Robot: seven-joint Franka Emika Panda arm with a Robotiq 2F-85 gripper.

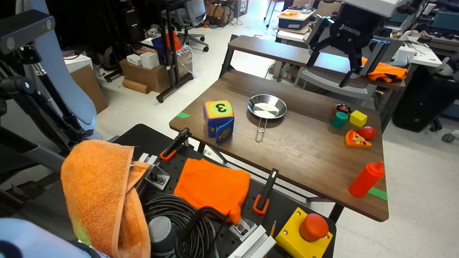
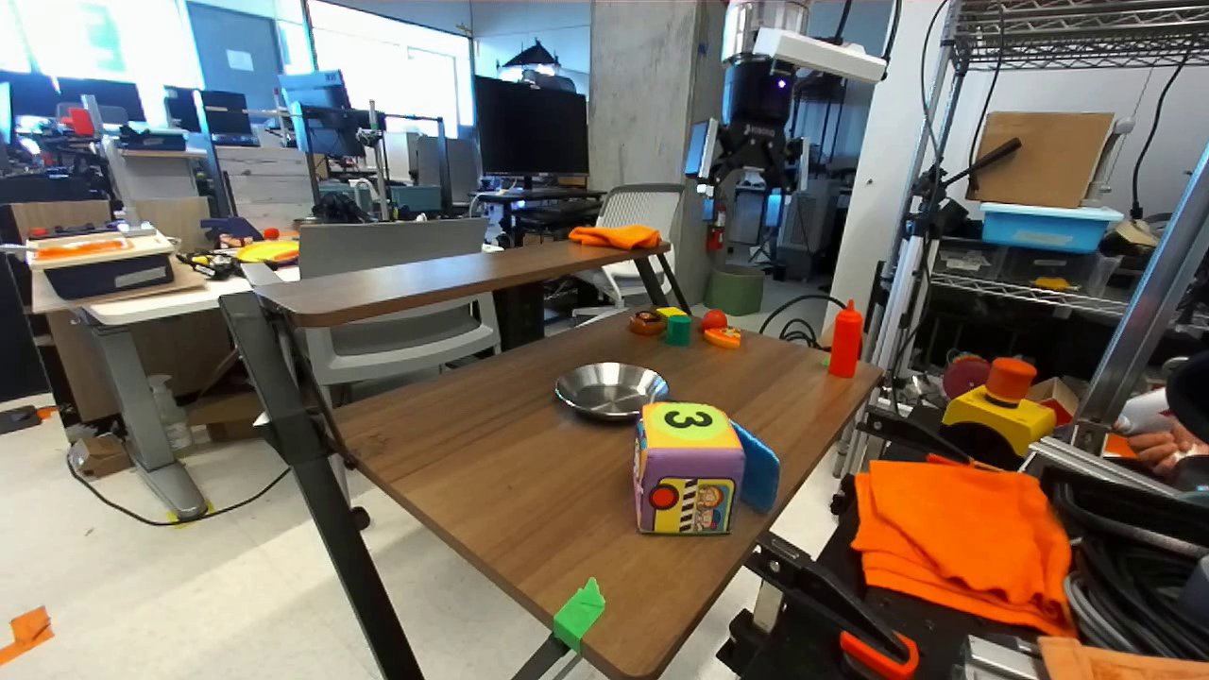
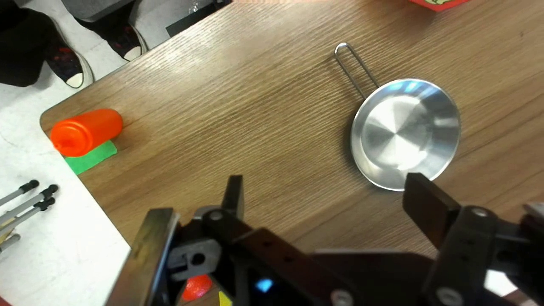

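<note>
High above the table, my gripper (image 1: 327,73) hangs open with nothing between its fingers. In the wrist view its fingertips stand wide apart, and the right one overlaps the lower edge of a shiny metal pan (image 3: 405,135). That pan rests on the wooden table, its wire handle (image 1: 261,125) toward the front edge. A soft cube with a 3 on top (image 1: 219,120) sits left of it. At the right end are a red squeeze bottle (image 1: 366,180), a pizza slice (image 1: 357,139), a red ball-like item (image 1: 367,133), a yellow block (image 1: 358,118), a green cylinder (image 1: 339,120) and a brown ring-shaped item (image 2: 647,323).
A raised shelf (image 1: 275,49) runs along the table's back, with an orange cloth (image 2: 615,236) on its far end. The front bench holds clamps, cables and a red-topped yellow button box (image 1: 304,234). The table's middle, right of the pan, is clear.
</note>
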